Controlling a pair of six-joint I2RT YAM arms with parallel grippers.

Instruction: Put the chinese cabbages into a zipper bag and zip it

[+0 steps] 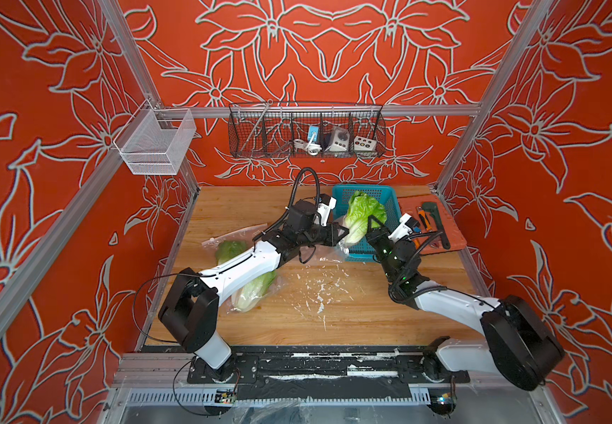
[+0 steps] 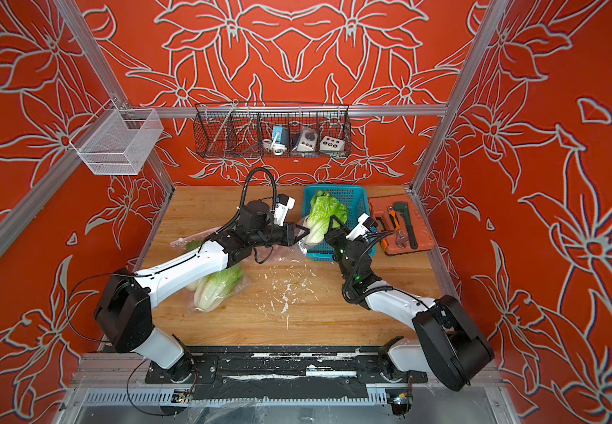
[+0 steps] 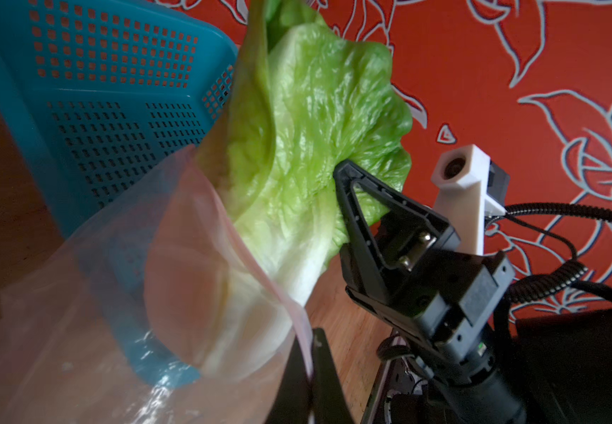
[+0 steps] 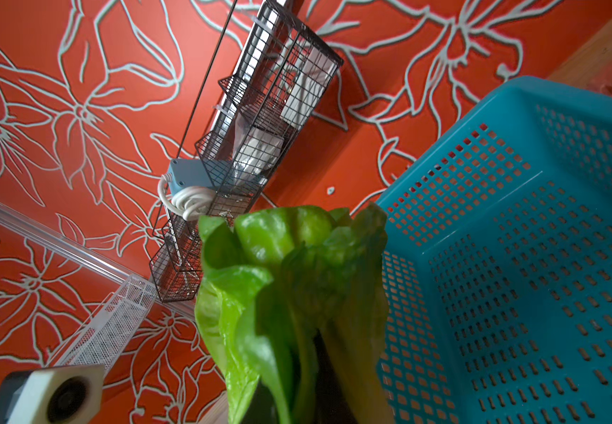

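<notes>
A green and white cabbage (image 3: 306,134) hangs over the blue basket, its leafy end up. My right gripper (image 1: 371,224) is shut on its side; in the right wrist view the leaves (image 4: 284,296) hide the fingers. The white base of the cabbage is inside the mouth of a clear zipper bag (image 3: 58,304), seen through the film. My left gripper is shut on the bag's pinkish rim, right beside the cabbage base. Another cabbage (image 1: 249,293) lies in a clear bag at the table's left, partly behind the left arm.
The blue basket (image 4: 574,282) looks empty in the right wrist view. To its right is an orange tray (image 1: 454,240) with tools. White scraps (image 1: 320,289) litter the middle of the table. A wire rack (image 1: 270,141) hangs on the back wall.
</notes>
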